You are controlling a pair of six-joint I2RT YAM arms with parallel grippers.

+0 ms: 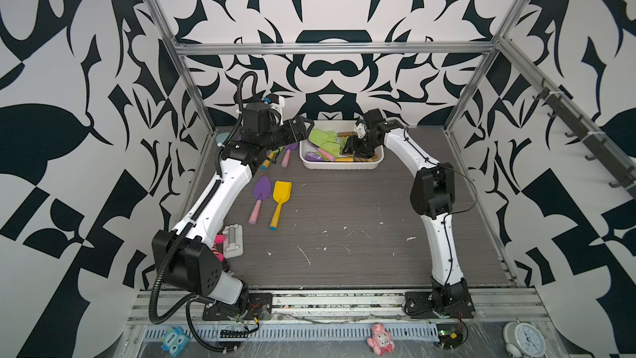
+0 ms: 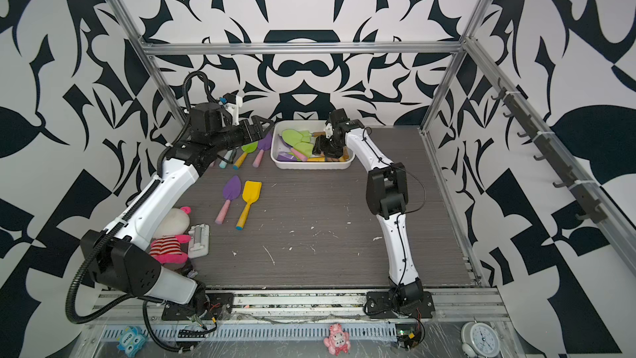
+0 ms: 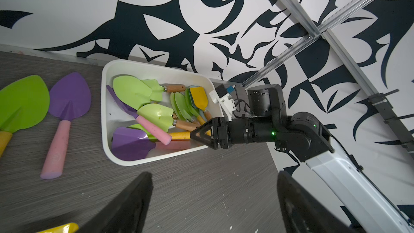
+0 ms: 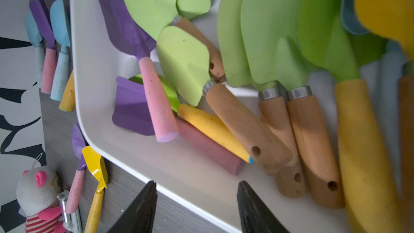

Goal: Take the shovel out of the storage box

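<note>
The white storage box (image 3: 104, 116) stands near the back wall, holding several shovels. On its left lie green blades and a purple shovel whose pink handle (image 3: 154, 130) crosses a green one; another purple shovel (image 3: 129, 143) rests in the front left corner. More wooden-handled shovels (image 4: 317, 146) and a yellow one (image 4: 366, 146) fill the right. My left gripper (image 1: 306, 128) is open and empty, left of the box and above the table. Over the box's right half is my right gripper; its fingers (image 4: 144, 207) are apart with nothing between them, near the front rim.
Left of the box lie green (image 3: 23, 103) and purple shovels (image 3: 69, 99). Nearer the front are a purple shovel (image 1: 262, 189) and a yellow one (image 1: 282, 192), beside a grey holder (image 1: 233, 241) and a plush toy (image 2: 173, 222). The table's middle and right are clear.
</note>
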